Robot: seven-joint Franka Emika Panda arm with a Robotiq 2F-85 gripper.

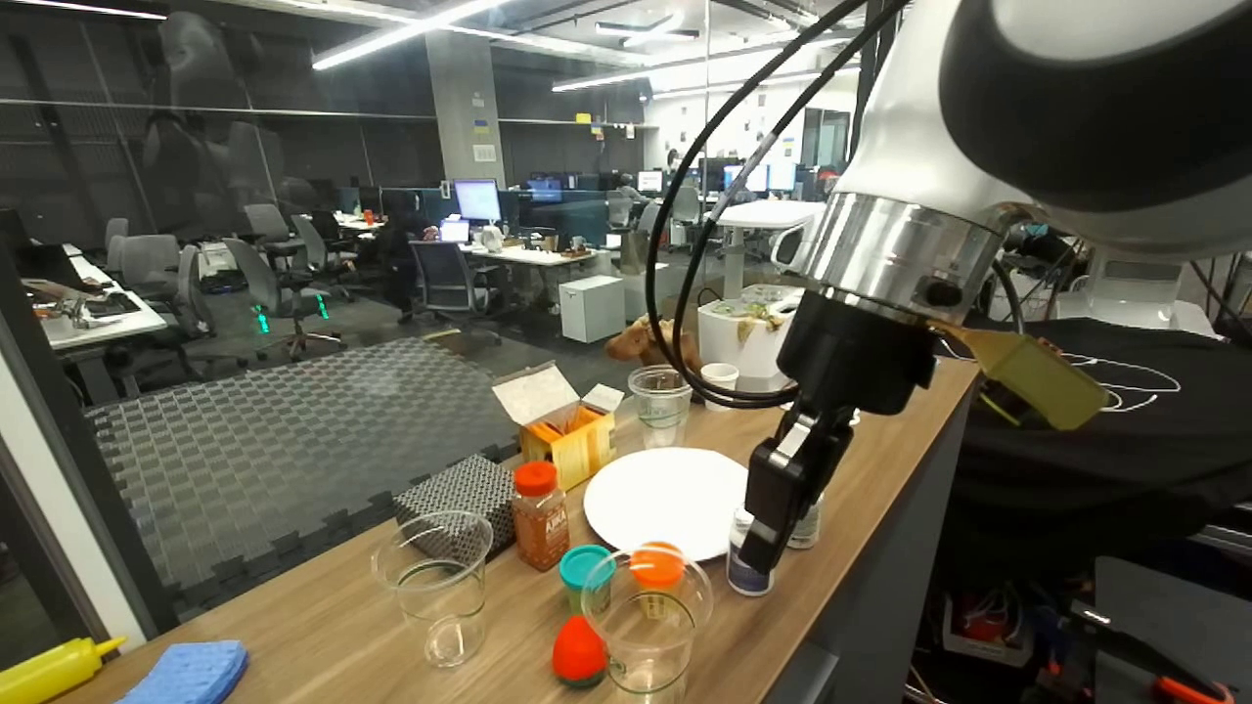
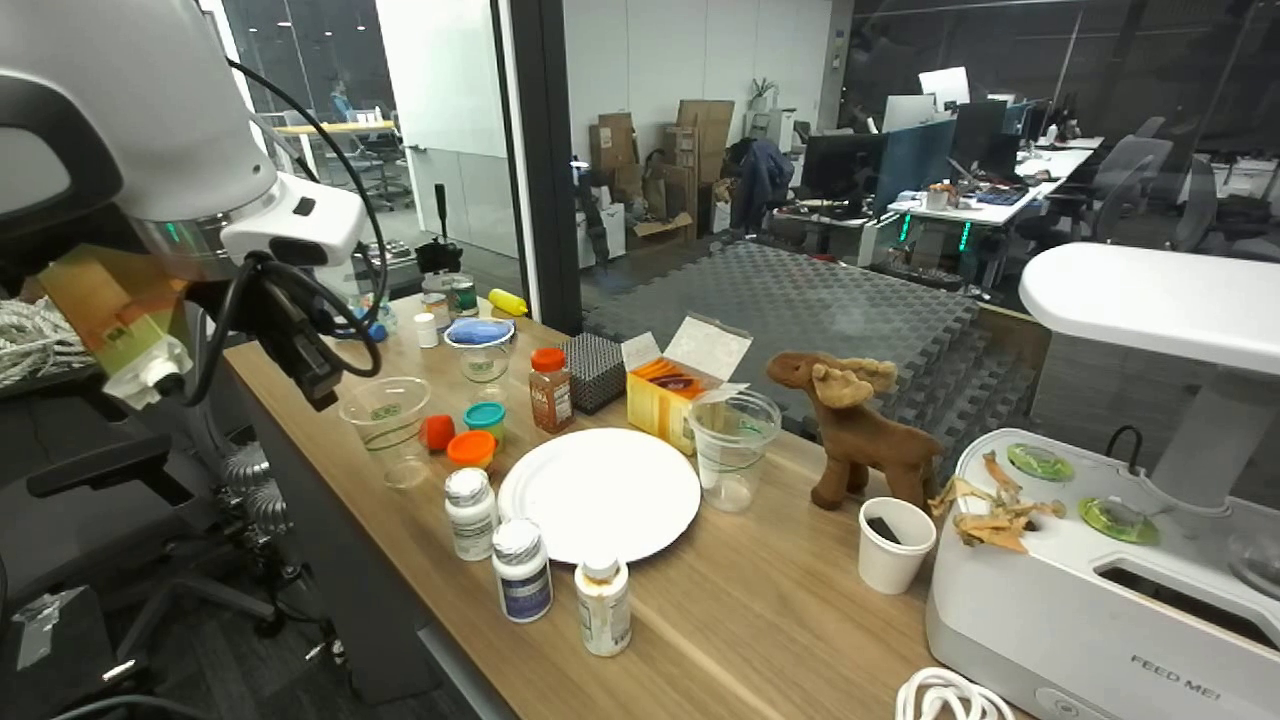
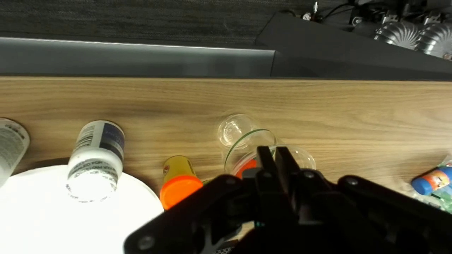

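Observation:
My gripper hangs above the counter near its front edge, its two fingers drawn close with only a narrow gap. I cannot make out anything held between them. In the wrist view the fingertips overlap the rim of a clear plastic cup [image 3: 250,141], which still stands upright on the counter. Exterior view 2 has the gripper [image 2: 319,394] just beside and above that cup [image 2: 396,444]. Exterior view 1 places the gripper [image 1: 760,561] right of the cup [image 1: 648,639], in front of a white bottle [image 1: 751,577] it partly hides.
A white plate [image 2: 600,498] lies mid-counter, with white bottles [image 2: 524,576] along its near side. Orange-lidded [image 2: 471,449] and teal-lidded [image 2: 485,416] tubs, a red-capped jar [image 2: 551,394], an open yellow box [image 2: 657,408] and another clear cup [image 2: 732,450] crowd around it.

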